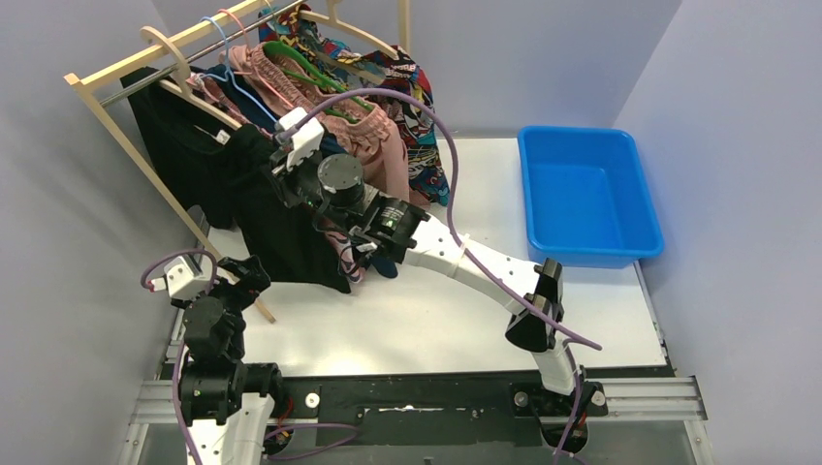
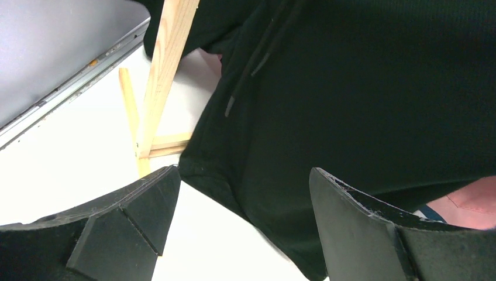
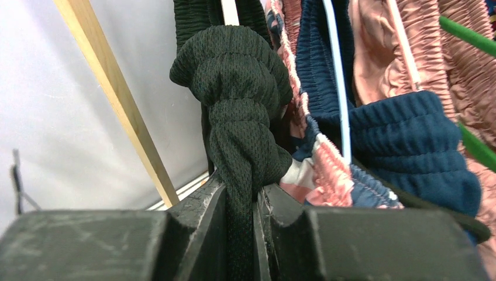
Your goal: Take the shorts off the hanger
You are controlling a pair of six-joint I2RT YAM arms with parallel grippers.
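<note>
Black shorts [image 1: 267, 203] hang from a wooden hanger [image 1: 199, 102] at the left end of the rack. Gathered black fabric [image 3: 237, 129] passes between the fingers of my right gripper, which is shut on it; the hanger's bar runs into the cloth just above. At the front left, my left gripper [image 1: 254, 274] is partly open, below the lower hem of the shorts. In the left wrist view the dark cloth [image 2: 351, 105] lies beyond the left gripper, with nothing held between its fingers.
A wooden rack [image 1: 145, 174] carries several other garments, including pink shorts [image 1: 373, 140] and a patterned garment [image 1: 422, 136], close to the right arm. A blue bin [image 1: 591, 254] stands empty at the right. White table space lies between.
</note>
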